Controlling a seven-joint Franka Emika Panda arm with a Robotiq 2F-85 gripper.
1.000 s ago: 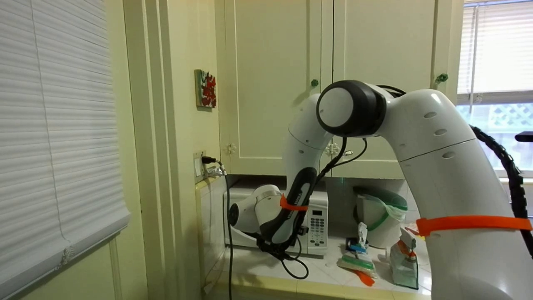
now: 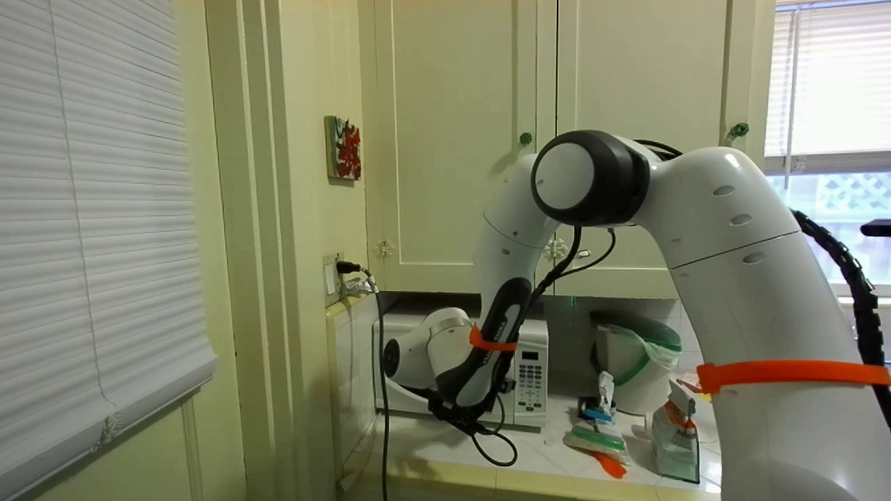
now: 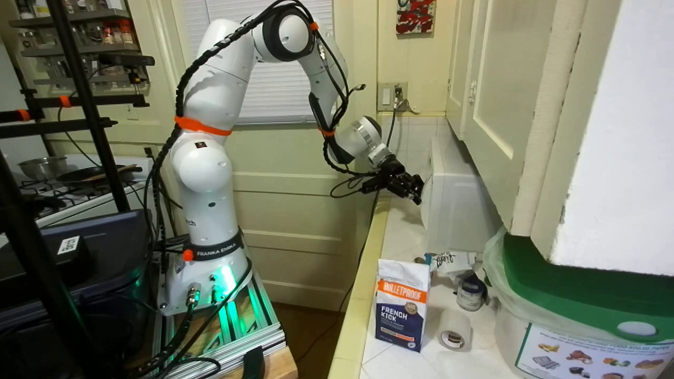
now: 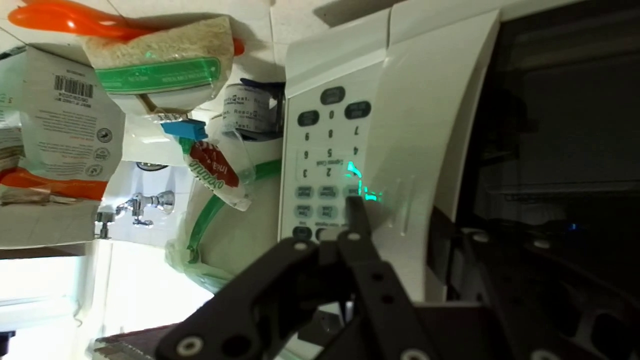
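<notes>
A white microwave (image 2: 532, 376) stands on the counter, its front partly hidden by the arm in exterior view 1. In the wrist view its keypad (image 4: 328, 153) appears upside down, beside a raised white door handle (image 4: 414, 174) and the dark door window (image 4: 558, 120). My gripper is shut on the handle, with one dark finger on the keypad side and the other on the window side. From exterior view 2, the gripper (image 3: 414, 188) is against the microwave's front (image 3: 430, 205); the contact itself is too small to make out there.
To the keypad side lie a coffee bag (image 3: 403, 306), a tape roll (image 3: 455, 330), a clear bag with a green strip (image 4: 159, 75) and a green-lidded bin (image 3: 587, 297). Cabinets (image 2: 468, 142) overhang the microwave. A black power cord (image 2: 383, 392) hangs at the left.
The arm's elbow has shifted very slightly up and right. The gripper end looks almost unmoved at the microwave, and the objects on the counter are where they were.
</notes>
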